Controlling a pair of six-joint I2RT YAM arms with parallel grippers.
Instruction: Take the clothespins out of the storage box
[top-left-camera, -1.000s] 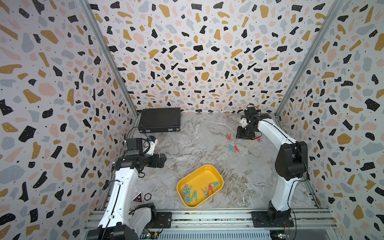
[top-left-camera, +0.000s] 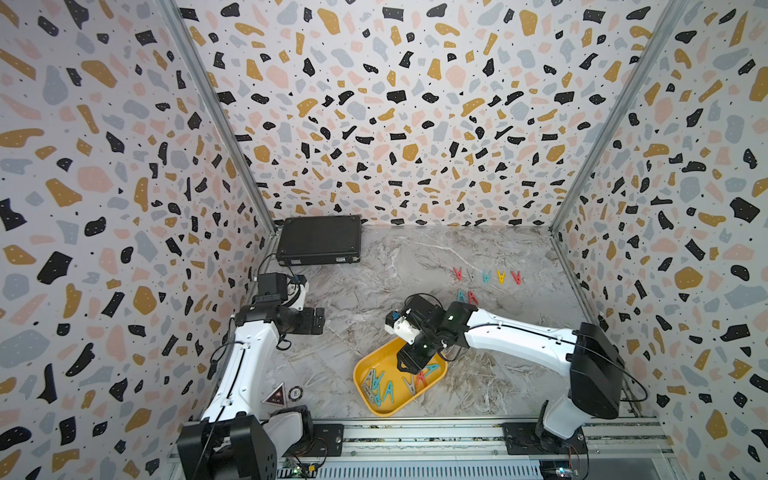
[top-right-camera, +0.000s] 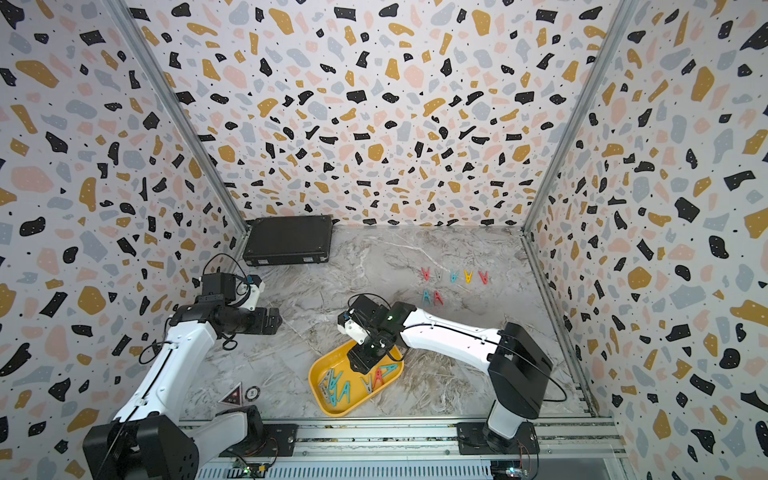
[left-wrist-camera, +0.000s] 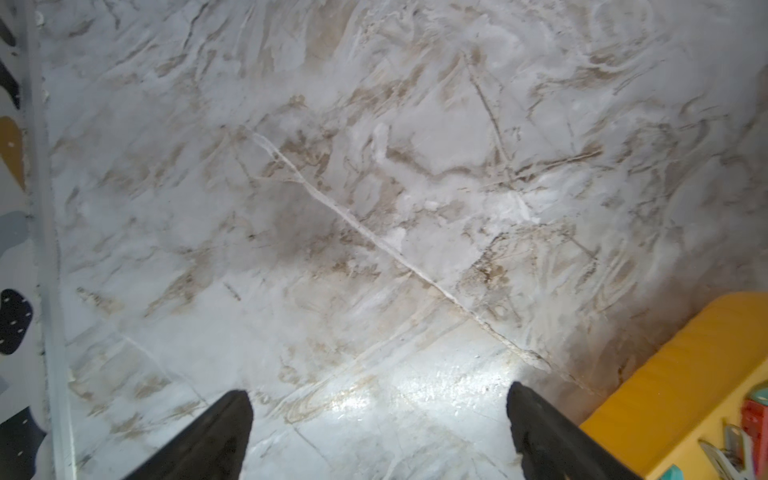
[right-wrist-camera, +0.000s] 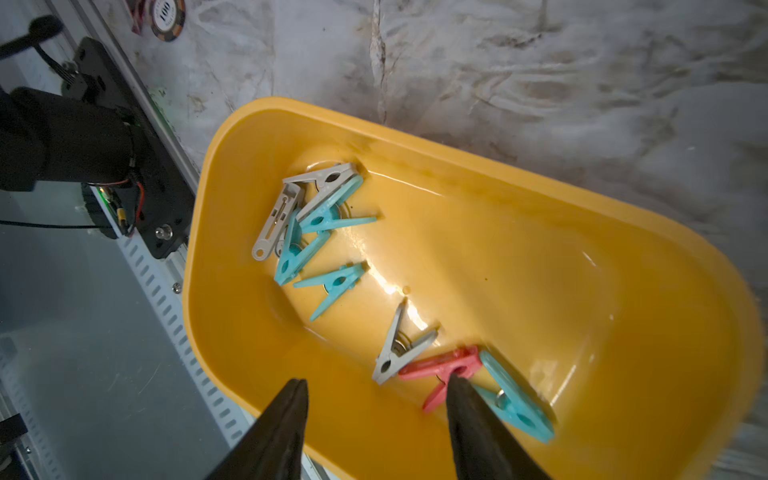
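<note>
The yellow storage box (right-wrist-camera: 512, 172) holds grey, teal and red clothespins. A grey pin (right-wrist-camera: 396, 348), a red pin (right-wrist-camera: 445, 372) and a teal pin (right-wrist-camera: 516, 400) lie together towards one end; a cluster of teal pins (right-wrist-camera: 297, 257) and grey pins sits at the other. Over the box hangs my right gripper, open and empty, its fingers (right-wrist-camera: 281, 424) apart near the red pin in view. My left gripper is open above bare table, left of the box. On the table at right, several clothespins lie out, including a yellow pin (top-left-camera: 501, 277).
A black case (top-left-camera: 320, 238) stands at the back left. A round chip (top-left-camera: 296, 393) and a triangular sign (top-left-camera: 276, 394) lie at the front left. The table's middle, behind the box, is clear.
My right gripper has swept from the pins at the back right, leftwards and towards the front, to above the box. The left arm has shifted only slightly.
</note>
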